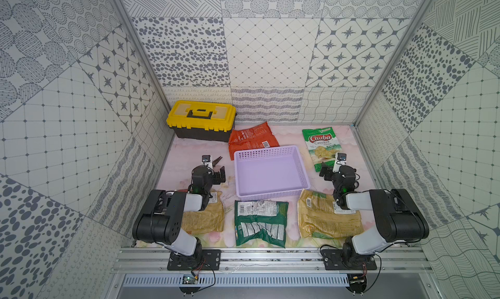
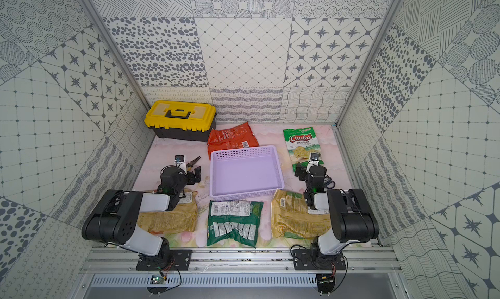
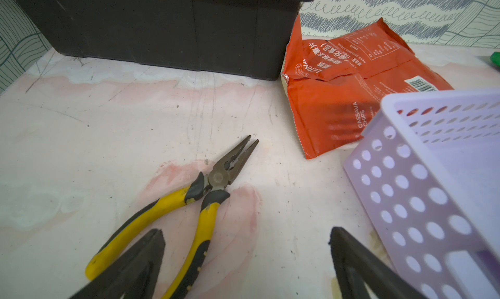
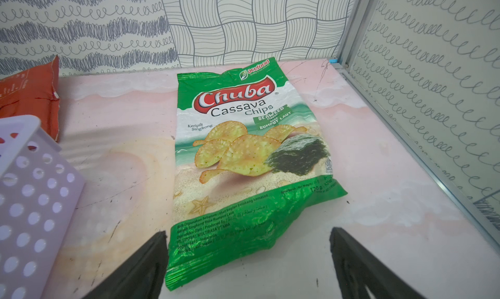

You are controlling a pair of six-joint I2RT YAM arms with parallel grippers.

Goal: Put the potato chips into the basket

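An empty lilac basket stands mid-table. At the back right, a green-and-white Chuba chip bag lies flat, face up; a red chip bag lies behind the basket's left part. Along the front lie a dark green bag, a gold bag at right and another gold bag at left, partly under the arms in view. My right gripper is open, near the Chuba bag's front edge, nothing between its fingers. Left of the basket, my left gripper is open and empty.
Yellow-handled pliers lie on the table by my left gripper. A black toolbox with a yellow lid fills the back left corner. Scissor handles show beside the right arm. Bare table surrounds the Chuba bag's right side.
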